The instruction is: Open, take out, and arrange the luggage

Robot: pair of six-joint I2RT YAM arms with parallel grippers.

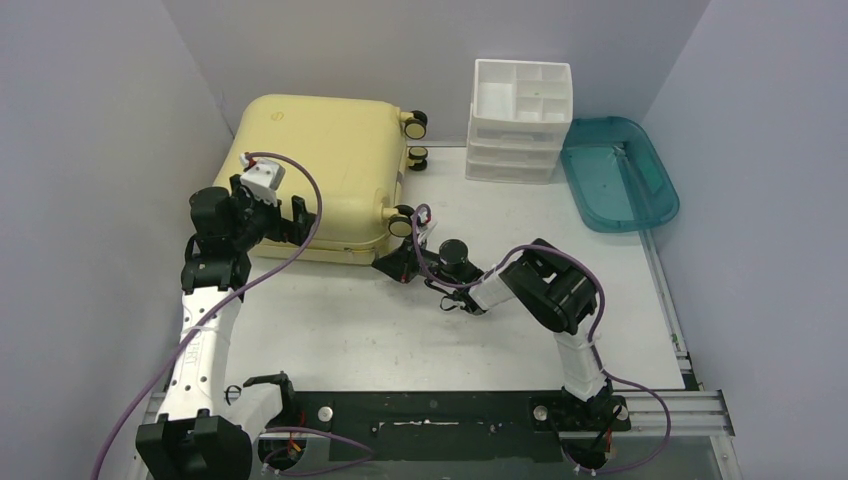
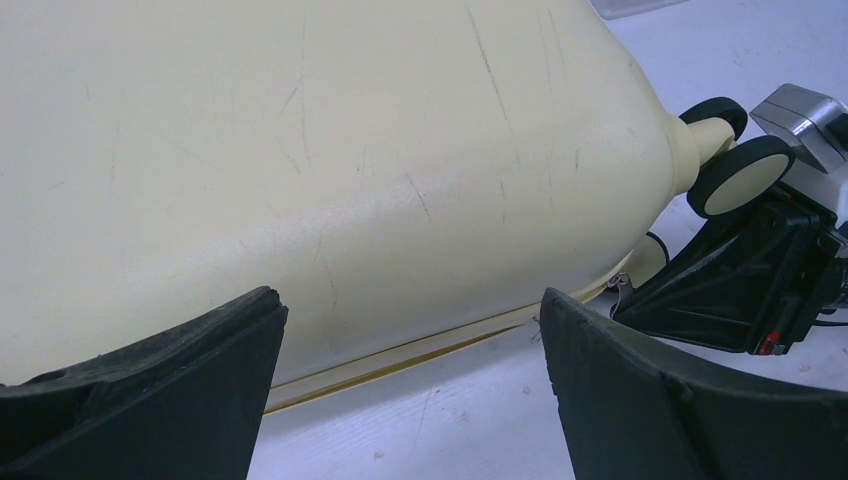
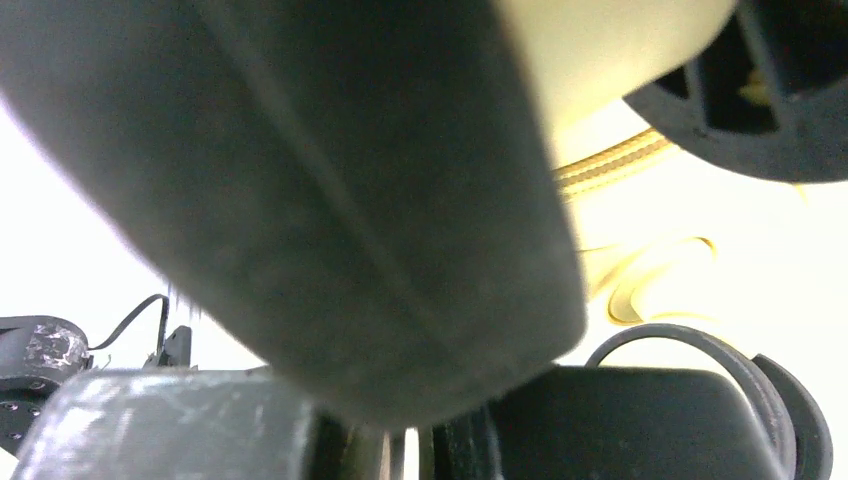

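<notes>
A pale yellow suitcase point(image 1: 310, 165) lies on its side at the back left, its black wheels point(image 1: 415, 125) facing right. Along its lower front edge runs a zipper seam point(image 2: 470, 332). The left gripper point(image 1: 302, 220) is open above the suitcase's front part, with nothing between its fingers. At the front right corner, under a wheel, my right gripper point(image 1: 376, 265) is shut, its tips close to the seam. In the left wrist view a small metal zipper pull point(image 2: 620, 283) shows right at those tips; whether it is pinched I cannot tell.
Behind, to the right of the suitcase, stands a white drawer unit point(image 1: 520, 120). A teal bin point(image 1: 590, 205) occupies the back right. The white tabletop point(image 1: 330, 330) is clear in front of the suitcase.
</notes>
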